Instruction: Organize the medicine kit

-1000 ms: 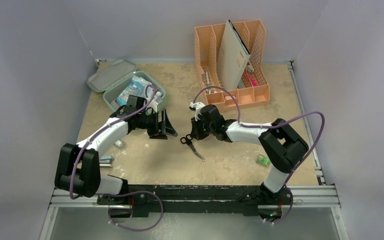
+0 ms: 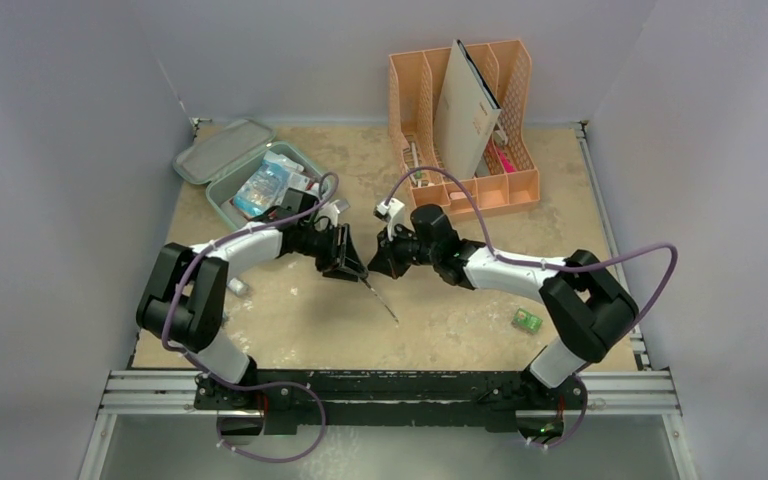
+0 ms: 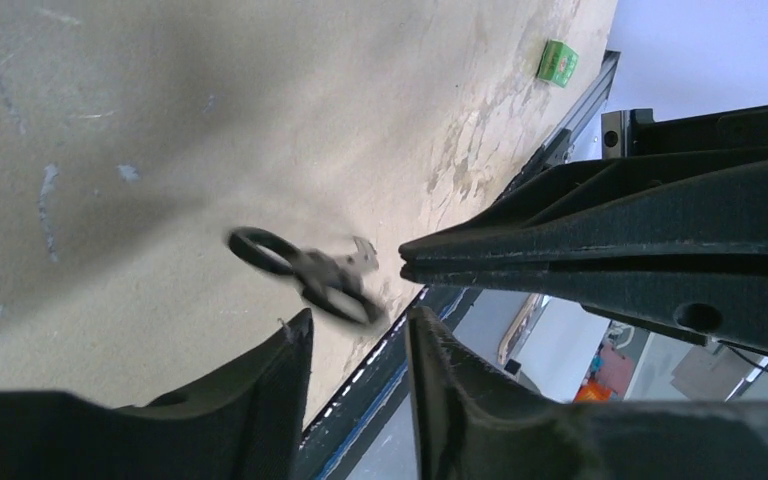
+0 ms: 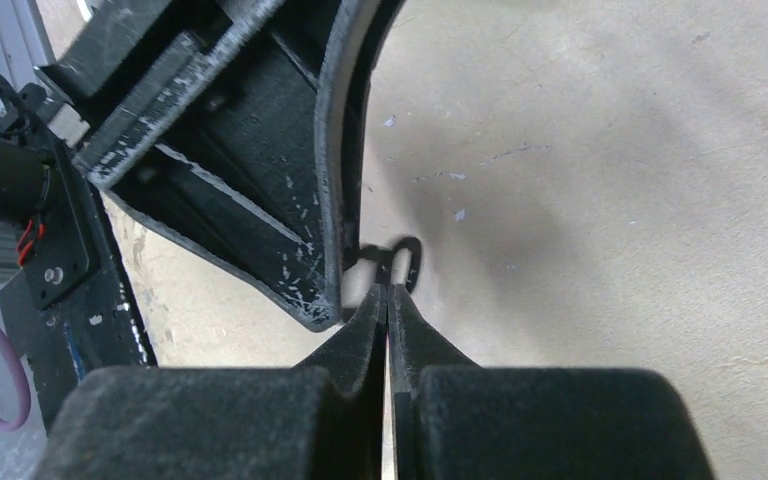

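The scissors [image 2: 382, 302] show as a thin slanted line in the top view. Their black handles [image 3: 265, 250] blur just past the tips of my left gripper, whose fingers stand apart. My right gripper is shut; a handle loop [image 4: 413, 262] shows right by its fingertips, partly behind a left finger [image 4: 345, 150]. Neither gripper holds the scissors. Both grippers meet closely over the middle of the table. The grey-green medicine box [image 2: 218, 196] lies open at the back left, holding plastic-bagged items [image 2: 265, 183].
An orange organizer [image 2: 520, 187] with an upright white folder [image 2: 465, 115] occupies the back right. A small green box [image 2: 527, 320] rests at the right front. A white item [image 2: 237, 287] lies by the left arm. The front middle is clear.
My left gripper has moved right and forward over the scissors' handles, close to the right one. The scissors have turned from lying flat to looking narrow and blurred. The right gripper shifted slightly left.
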